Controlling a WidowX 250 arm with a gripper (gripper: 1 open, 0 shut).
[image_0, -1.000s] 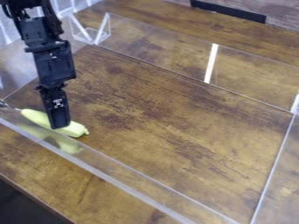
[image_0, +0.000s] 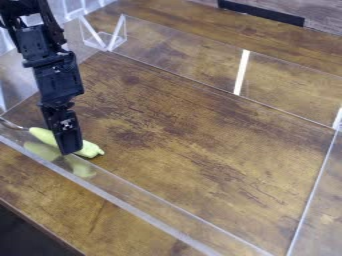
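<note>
My black gripper (image_0: 62, 135) reaches down at the left side of a clear-walled enclosure, its fingertips low over a pale yellow-green elongated object (image_0: 83, 148) that looks like a corn cob or similar vegetable. The object lies on the wooden floor along the near left wall, partly hidden behind the gripper. The gripper looks open, though its fingers are seen mostly side-on and whether they touch the object is unclear.
Transparent walls (image_0: 242, 72) with white tape surround a wooden surface (image_0: 214, 150), whose middle and right are bare. The near wall runs diagonally just in front of the gripper and the yellow-green object.
Over the last second my gripper has shifted slightly and now sits a little lower over the yellow-green object, which lies in about the same place.
</note>
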